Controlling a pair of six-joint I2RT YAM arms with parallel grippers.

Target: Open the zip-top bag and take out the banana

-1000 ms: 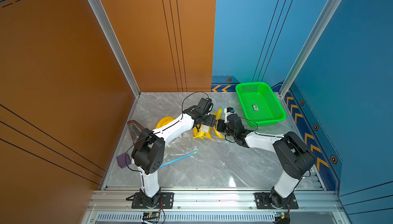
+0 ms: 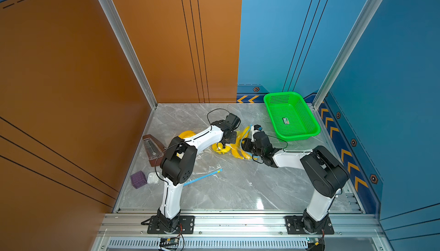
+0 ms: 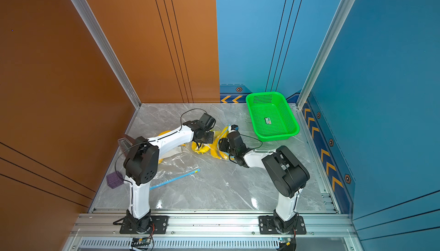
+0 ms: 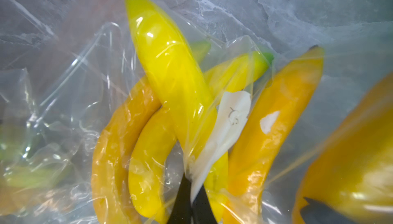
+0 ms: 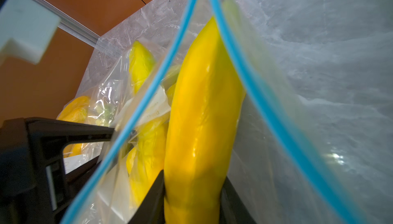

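The clear zip bag lies with several yellow bananas inside. Its blue zip edges stand apart. Between these edges, a thick banana points up and away in the right wrist view, with my right gripper shut on its near end, one finger on each side. My left gripper is shut at the bag's other side, pinching gathered film beside a white label. From above, both grippers face each other over the bananas; their fingertips are mostly hidden there.
A green basket stands empty at the back right. At the left are a brown box, a purple block and another bag with a blue strip. The front right tabletop is clear.
My left gripper has shifted left and slightly down in the view, and the gap between the two grippers is wider. More yellow shows there. The right gripper has moved only slightly.
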